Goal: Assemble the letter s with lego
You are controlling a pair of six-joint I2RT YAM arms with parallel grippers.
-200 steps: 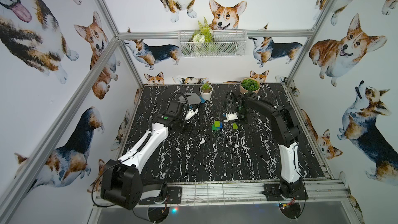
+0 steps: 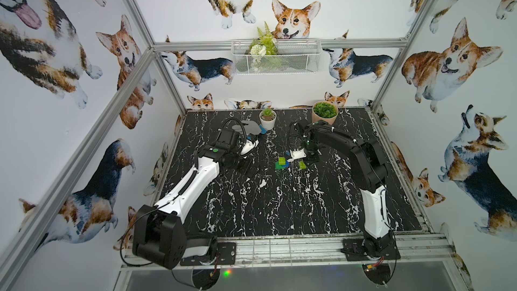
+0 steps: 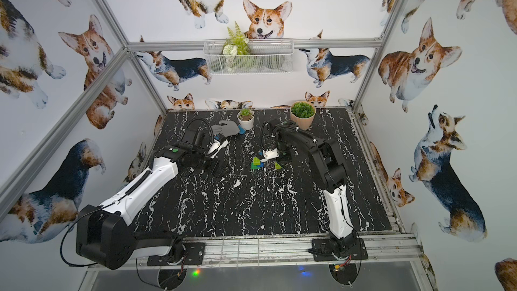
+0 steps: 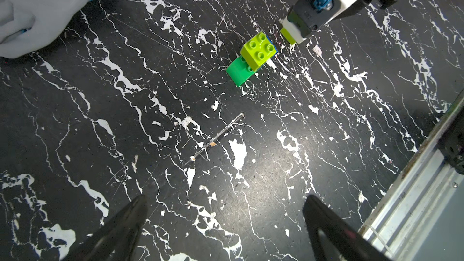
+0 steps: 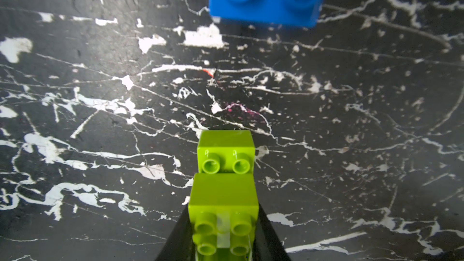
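Observation:
A small stack lies on the table, with a green brick (image 4: 240, 70) at the bottom, a light green brick (image 4: 259, 49) on top and a sliver of blue brick (image 2: 286, 164) at its right. In the right wrist view, my right gripper has a stepped light green piece (image 5: 222, 193) between its fingers, studs toward me. A blue brick (image 5: 268, 0) lies ahead of it, apart and partly out of frame. To the left of the stack, my left gripper hangs open and empty over bare table.
Behind the left gripper lies a grey piece with blue (image 4: 43, 9), near a small white plant pot (image 2: 267, 121). A larger plant pot (image 2: 324, 113) stands at the back, behind the right arm. The front of the black marbled table (image 2: 285, 210) is clear.
My right gripper has shifted slightly left, toward the stack, and the light green piece has moved with it. The left arm and the stack have stayed in place.

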